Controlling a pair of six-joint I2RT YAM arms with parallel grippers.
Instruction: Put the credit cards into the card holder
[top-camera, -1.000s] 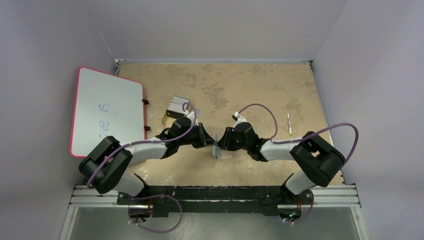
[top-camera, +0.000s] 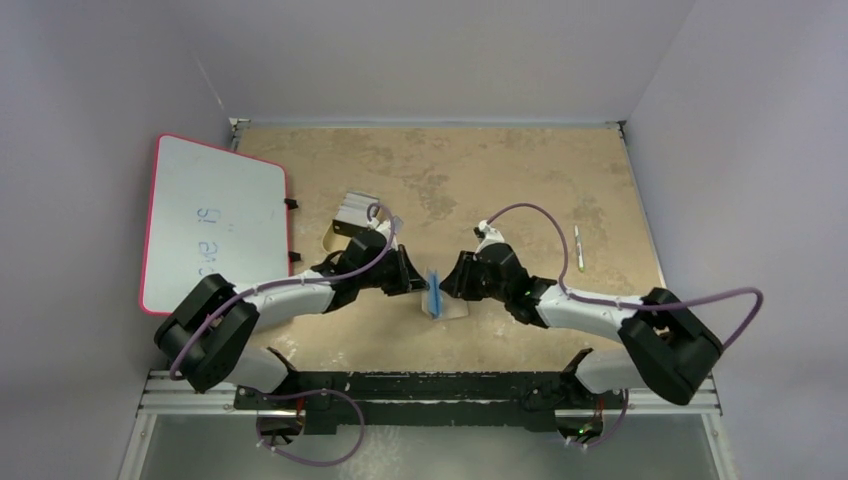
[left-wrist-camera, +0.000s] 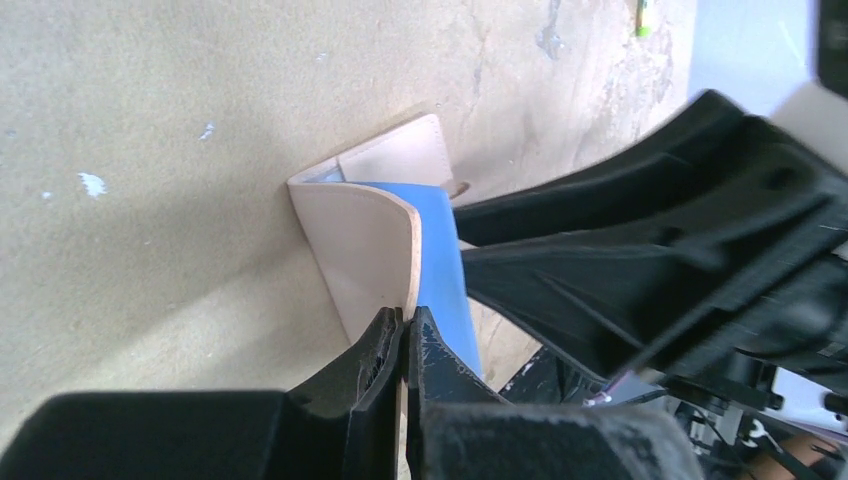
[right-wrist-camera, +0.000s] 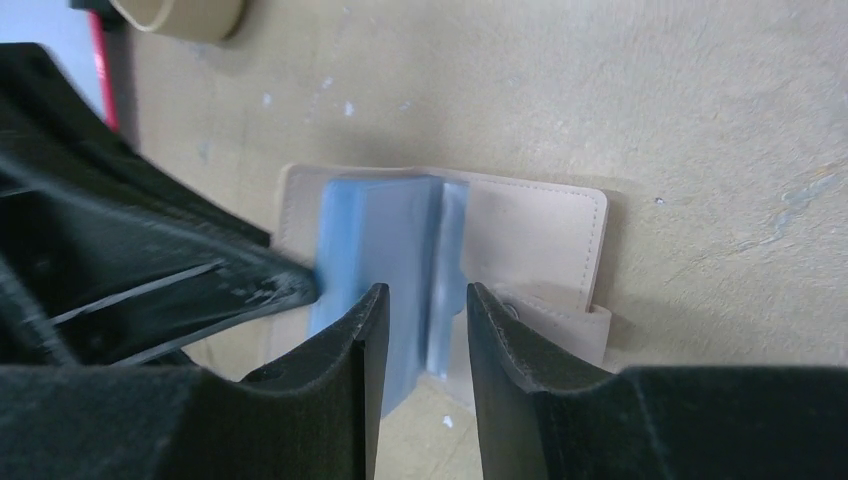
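Observation:
The card holder, beige outside and blue inside, stands partly unfolded between my two grippers. My left gripper is shut on the thin beige edge of its raised side. The blue lining faces my right gripper in the left wrist view. In the right wrist view my right gripper has its fingers parted, with one fingertip overlapping the blue panel and the other over the flat beige flap. Whether either one touches the holder I cannot tell. No card shows between the right fingers.
A silvery, ridged box with a dark front side stands behind my left arm. A round tan object is close to it. The whiteboard lies left, a pen right. The table's back is clear.
My right gripper has shifted slightly to the right, away from the left one, and the right arm's elbow has swung outward and down. More blue shows on the holder. The left arm has barely moved.

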